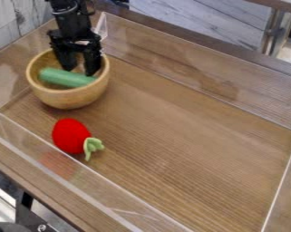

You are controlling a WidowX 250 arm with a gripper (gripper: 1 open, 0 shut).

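Note:
A wooden bowl (pixel 75 98) stands at the left, a green object (pixel 66 78) lying inside it. My black gripper (pixel 81 56) is over the back part of the bowl, open by its look, its lower parts reaching down near the bowl's rim. Whether anything sits between its fingers is hard to see.
A red strawberry-like object (pixel 72 137) with a green top lies in front of the bowl. The wooden table (pixel 190 145) is clear across the middle and right. A pale wall edge runs along the back right.

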